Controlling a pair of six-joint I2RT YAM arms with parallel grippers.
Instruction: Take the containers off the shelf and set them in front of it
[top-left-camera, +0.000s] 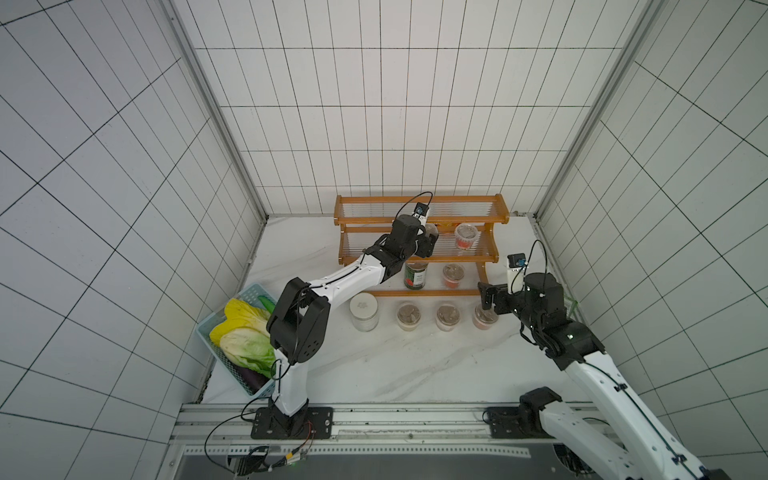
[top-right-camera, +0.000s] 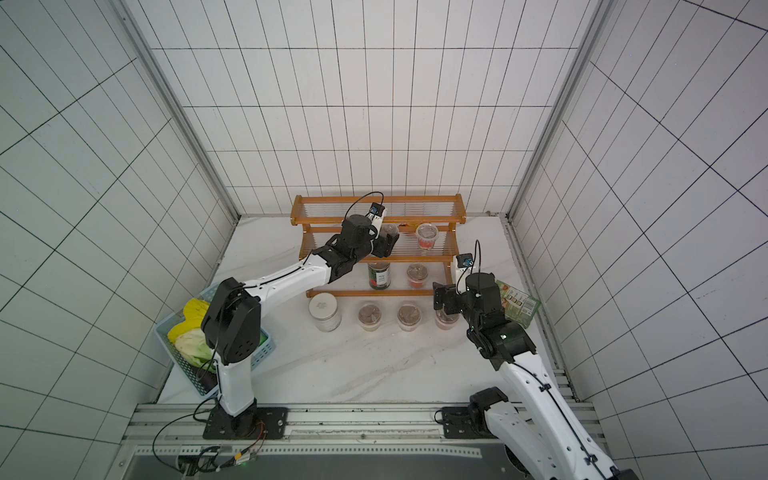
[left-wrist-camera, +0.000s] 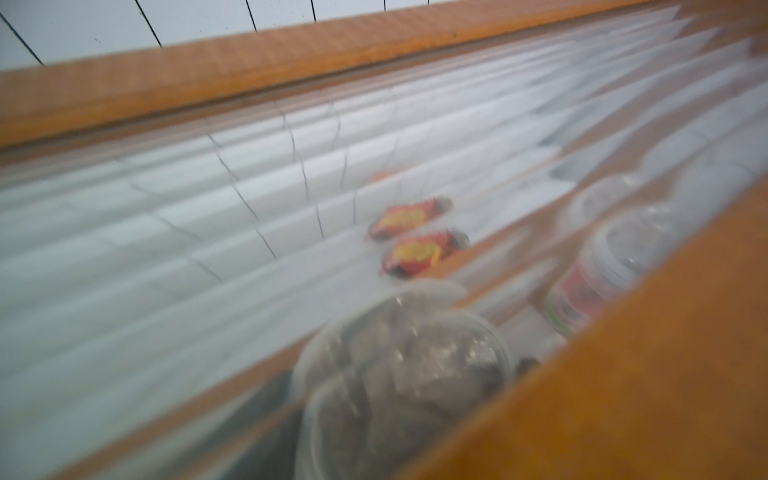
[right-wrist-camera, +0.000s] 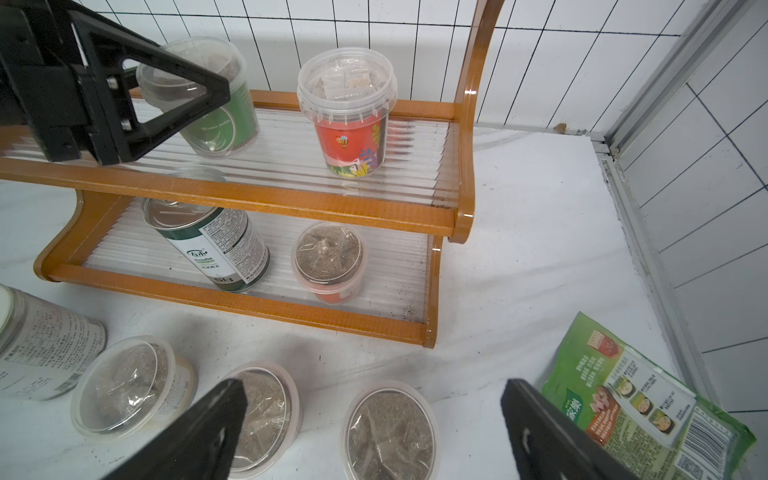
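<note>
A clear-lidded jar with a green label (right-wrist-camera: 220, 124) stands on the middle shelf; which jar holds the seeds I cannot read. My left gripper (top-left-camera: 429, 242) is at this jar, one finger (right-wrist-camera: 164, 100) crossing in front of it in the right wrist view. The other finger is largely hidden, so the grip is unclear. In the left wrist view the jar's lid (left-wrist-camera: 424, 368) shows through the ribbed upper shelf, blurred. My right gripper (top-left-camera: 487, 297) stays open above the counter's front tubs, holding nothing.
To the right on that shelf is a red-labelled jar (right-wrist-camera: 349, 116). Below stand a green-and-white can (right-wrist-camera: 216, 248) and a small tub (right-wrist-camera: 329, 260). The wooden upper rail (left-wrist-camera: 624, 360) lies close to the left wrist camera. Front counter has a large can and three tubs on it.
</note>
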